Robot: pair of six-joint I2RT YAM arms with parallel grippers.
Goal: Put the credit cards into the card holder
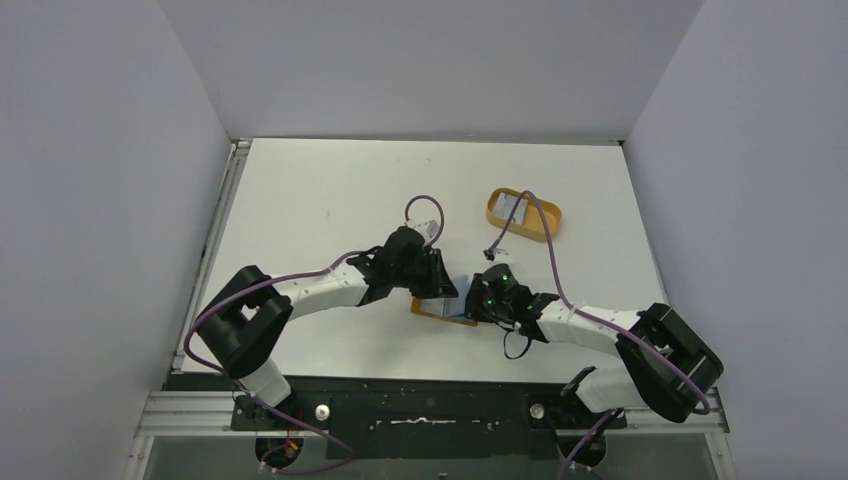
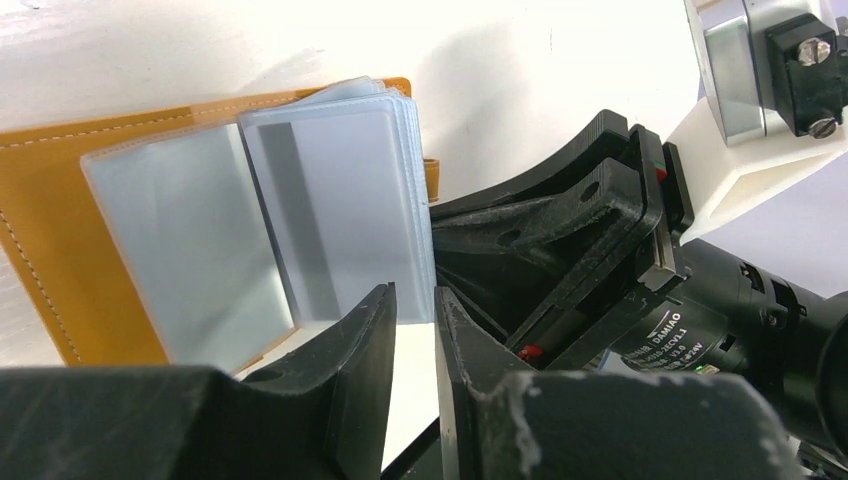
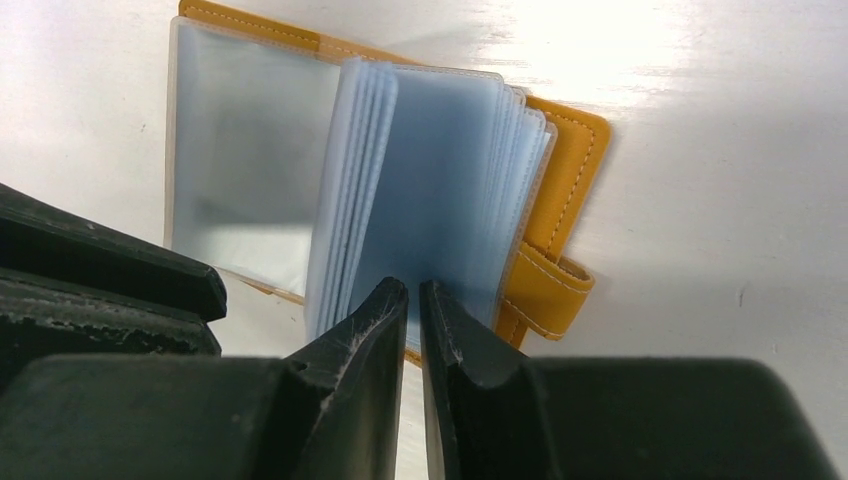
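An open tan card holder (image 1: 420, 310) (image 2: 70, 220) (image 3: 565, 160) lies at the front middle, its clear sleeves (image 2: 330, 200) (image 3: 430, 180) fanned in a stack. My left gripper (image 1: 438, 285) is over the holder, fingertips close together at the near end of the sleeve stack. My right gripper (image 1: 478, 295) is at the holder's right part, fingertips almost together on the sleeves. Both are shut; whether a sleeve is pinched between either pair of fingertips is hard to see.
An orange tray (image 1: 540, 225) with pale cards (image 1: 508, 208) stands at the back right. The table's left and back left are clear.
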